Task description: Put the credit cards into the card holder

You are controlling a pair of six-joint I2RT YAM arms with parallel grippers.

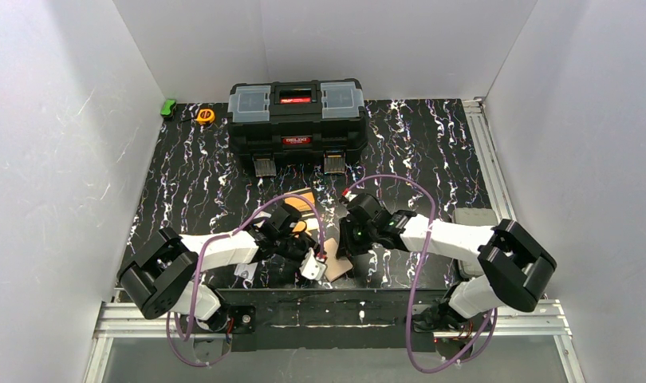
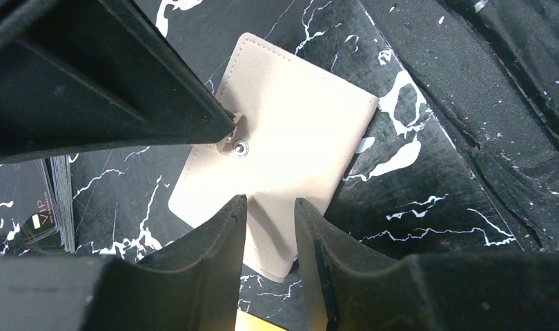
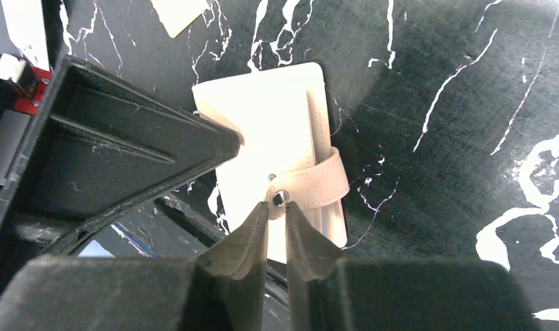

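The beige leather card holder [image 2: 297, 131] lies on the dark marble surface near the front edge. Its strap [image 3: 315, 183] with a snap shows in the right wrist view. My left gripper is low over the holder, fingertips slightly apart. My right gripper is at the strap's snap, fingertips a narrow gap apart; I cannot tell whether it grips anything. A stack of dark cards [image 2: 59, 203] lies beside the holder in the left wrist view.
A black toolbox [image 1: 296, 124] fills the back middle. An orange tape measure [image 1: 205, 116] sits at back left, a grey case [image 1: 471, 223] at right. Yellow cards [image 1: 300, 199] lie behind the left gripper.
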